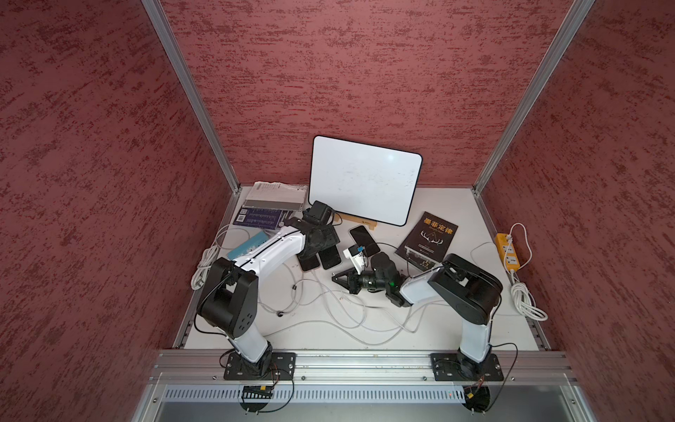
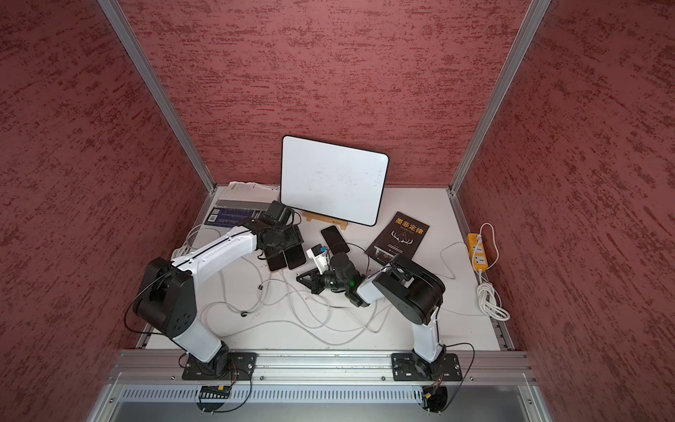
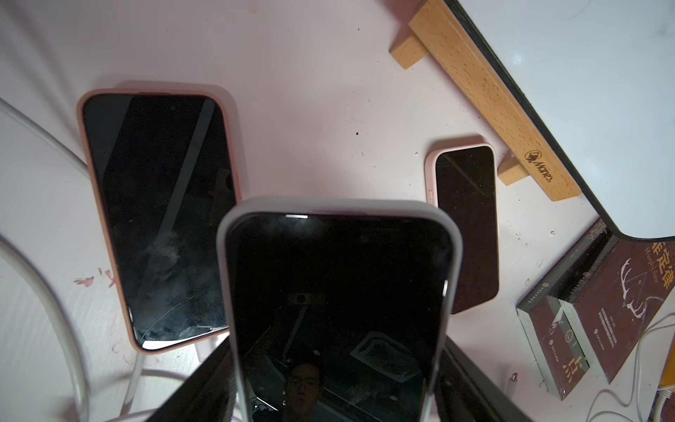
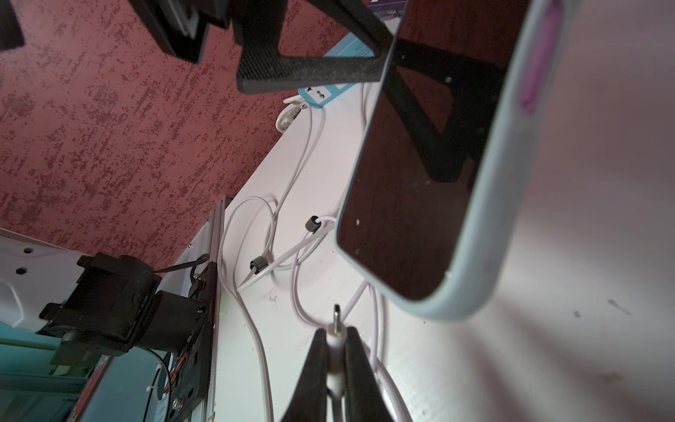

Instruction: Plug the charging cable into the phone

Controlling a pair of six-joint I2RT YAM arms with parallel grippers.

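A dark-screened phone (image 3: pixel 337 281) in a pale case is clamped by my left gripper, whose black fingers (image 3: pixel 204 387) press on its two long sides. The phone is lifted clear of the table. My right gripper is shut on the white charging cable plug (image 4: pixel 336 339), its metal tip pointing out past the fingertips. In the right wrist view the phone's lower end (image 4: pixel 443 304) lies above and to the right of the tip, with a gap between them. The charging port itself cannot be made out.
Two other phones lie on the table, a large one (image 3: pixel 165 218) and a smaller one (image 3: pixel 467 225) near the whiteboard (image 1: pixel 365 179). Books (image 1: pixel 427 240) lie to the right. Loose white cables (image 1: pixel 358 320) cross the front; a power strip (image 1: pixel 507 253) sits at the right edge.
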